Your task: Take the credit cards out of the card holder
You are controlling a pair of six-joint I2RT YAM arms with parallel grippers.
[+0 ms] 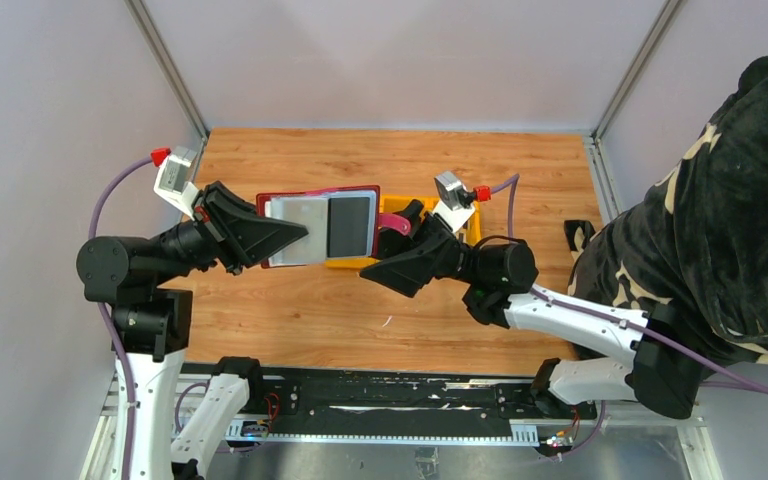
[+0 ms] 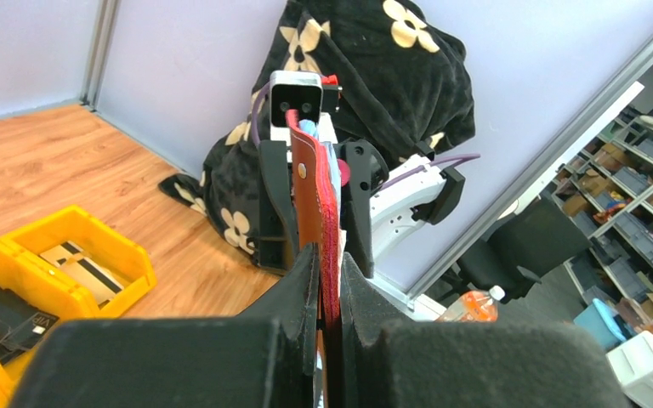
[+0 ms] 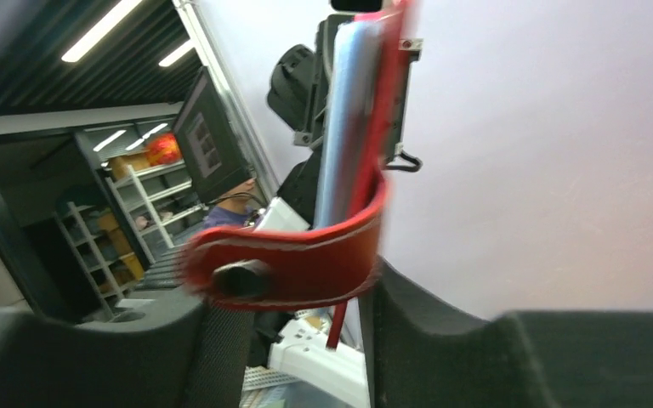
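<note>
The red card holder hangs above the table, its cards visible as grey and dark panels in the top view, with my left gripper shut on its left part. In the left wrist view its edge stands upright between those fingers. My right gripper is at the holder's right end, part open around the pink-red strap. In the right wrist view the red strap with its snap is blurred just above the fingers, and the light blue card edges show behind it.
A yellow bin with dark and tan items lies on the wooden table, beneath the holder. A dark flowered cloth is heaped at the right. The front and back of the table are mostly clear.
</note>
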